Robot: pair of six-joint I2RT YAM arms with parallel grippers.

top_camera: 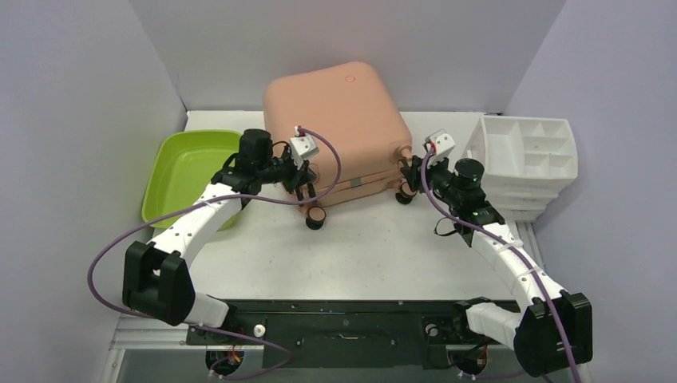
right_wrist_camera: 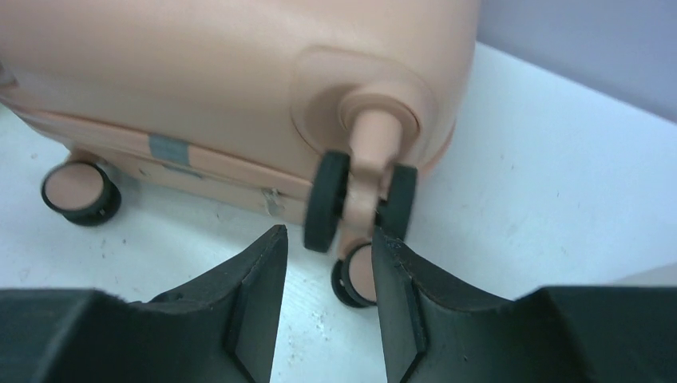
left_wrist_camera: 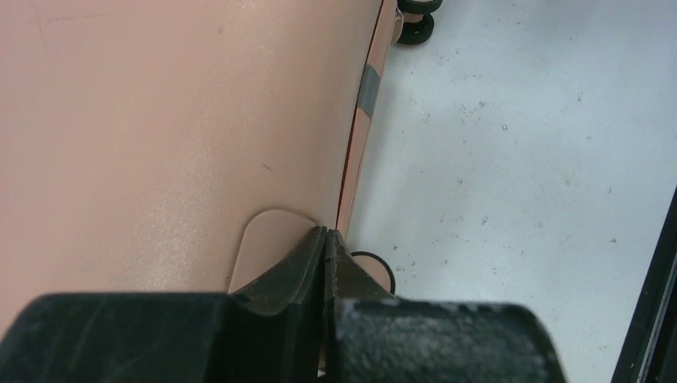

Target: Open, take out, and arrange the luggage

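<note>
A salmon-pink hard suitcase [top_camera: 335,104] lies flat at the back centre, closed, its wheels toward the front. My left gripper is shut against its near left corner beside a wheel mount, with nothing seen between the fingers. My right gripper is open just in front of the right-hand double wheel [right_wrist_camera: 327,195], which is blurred in the right wrist view. A grey latch piece [left_wrist_camera: 368,88] shows on the seam in the left wrist view.
A green tray [top_camera: 172,183] is at the left. A white compartment organiser [top_camera: 543,152] stands at the right. The white table [top_camera: 351,263] is clear in front of the suitcase.
</note>
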